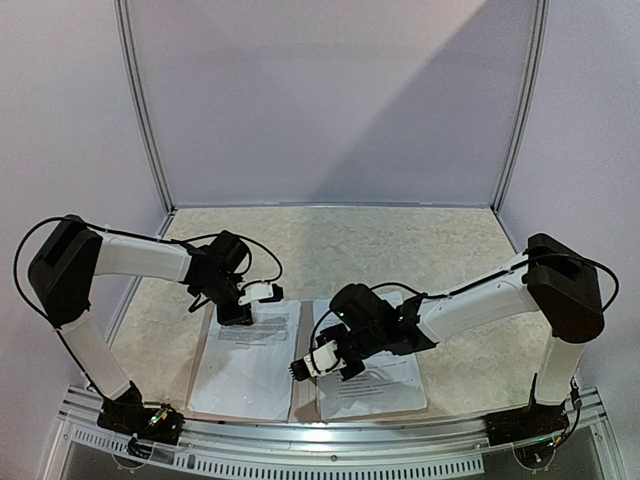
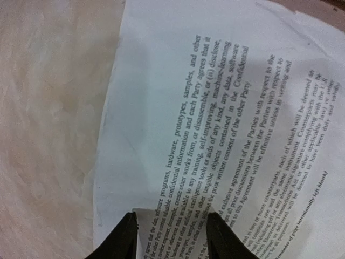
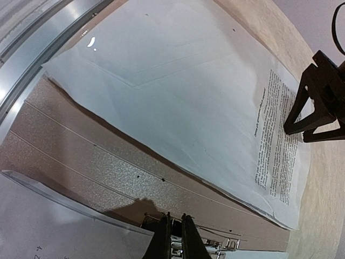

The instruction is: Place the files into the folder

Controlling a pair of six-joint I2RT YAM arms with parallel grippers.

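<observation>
An open brown folder (image 1: 308, 330) lies on the table, with a printed white sheet (image 1: 245, 365) on its left side and white papers (image 1: 375, 390) on its right side. Over the far end of the left sheet is my left gripper, its fingers apart and only printed paper showing between them. My right gripper is at the folder's spine (image 3: 116, 162), its fingers closed at a small metal clip (image 3: 229, 245). The fingers partly hide the clip. In the top view, the right arm covers part of the right-hand papers.
A metal rail (image 1: 330, 435) runs along the table's front edge, just below the folder. The table (image 1: 340, 240) behind the folder is clear, and grey walls (image 1: 330, 110) close in the back and sides.
</observation>
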